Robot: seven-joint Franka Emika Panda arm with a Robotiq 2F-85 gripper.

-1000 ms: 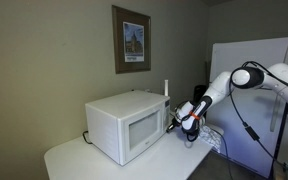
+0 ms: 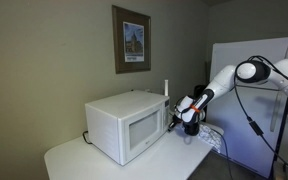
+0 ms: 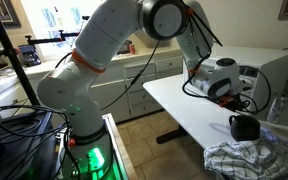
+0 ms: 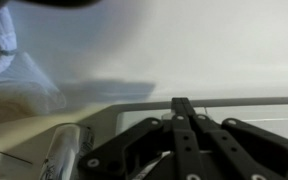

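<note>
A white microwave (image 2: 132, 125) stands on the white table with its door closed. The arm reaches in from the right, and my gripper (image 2: 171, 124) is low, close to the microwave's right front side. In exterior view 2 the gripper (image 3: 246, 103) is just in front of the white microwave body, above the table and behind a black pot (image 3: 245, 128). The wrist view has the dark gripper with its fingers together and nothing visible between them. A pale edge with a dark seam runs beside the fingertips there; whether they touch it cannot be told.
A checkered cloth (image 3: 246, 160) lies by the pot at the table's near end. In the wrist view, a clear shiny object (image 4: 61, 150) lies left of the fingers. Bare table (image 2: 69, 160) extends in front of the microwave's left part.
The arm has shifted slightly up and to the right at its wrist, uncovering more of the black pot. The microwave has not visibly moved.
</note>
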